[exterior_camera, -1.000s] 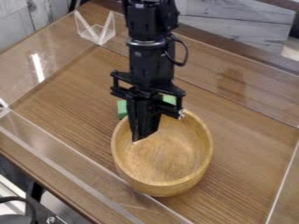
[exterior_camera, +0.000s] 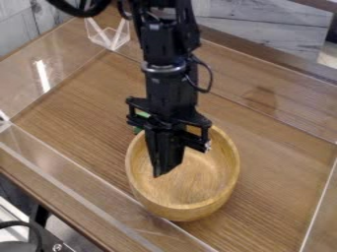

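The black robot arm reaches down from the top to the middle of the view, where its gripper hangs over the left part of a round, pale wooden bowl. The gripper is shut, with nothing seen between its fingers. A small green object shows behind the arm, just beyond the bowl's back left, mostly hidden.
The wooden table is bare to the left and right of the bowl. Clear plastic pieces are at the back left. A black cable lies at the lower left corner.
The arm and gripper have moved downward and slightly toward the front over the bowl. Less of the green object behind them now shows.
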